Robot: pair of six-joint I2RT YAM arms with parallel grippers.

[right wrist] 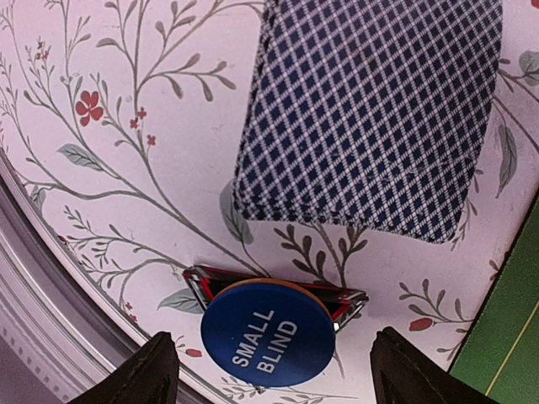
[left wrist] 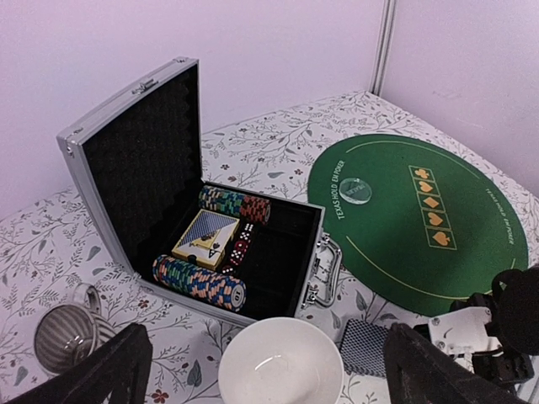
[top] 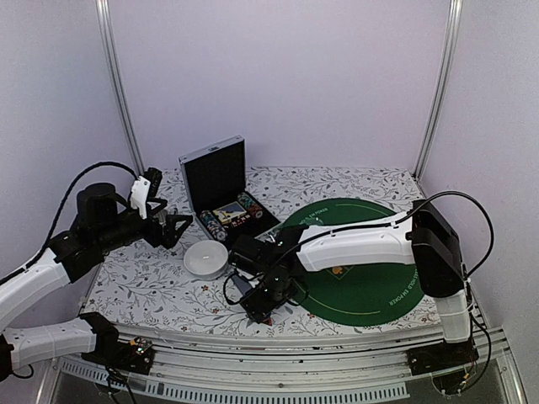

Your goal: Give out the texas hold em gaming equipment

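Observation:
A round blue "SMALL BLIND" button (right wrist: 269,337) rests on a clear, red-edged piece (right wrist: 345,305) near the table's front edge. Over it, my right gripper (top: 258,316) points down; in the right wrist view its fingers stand apart on either side of the button, not touching it. Just beyond lies a blue-patterned card deck (right wrist: 362,109). The open case (left wrist: 282,261) holds chip stacks (left wrist: 202,282), boxed cards (left wrist: 207,237) and dice (left wrist: 239,246). A clear disc (left wrist: 355,191) sits on the green mat (left wrist: 379,227). At left, my open, empty left gripper (top: 175,229) hovers above the table.
Between case and front edge stands a white bowl (left wrist: 282,362), below my left gripper. A metal mug (left wrist: 66,337) is left of the case. The right arm crosses above the mat, hiding part of it in the top view. Front-left table is otherwise clear.

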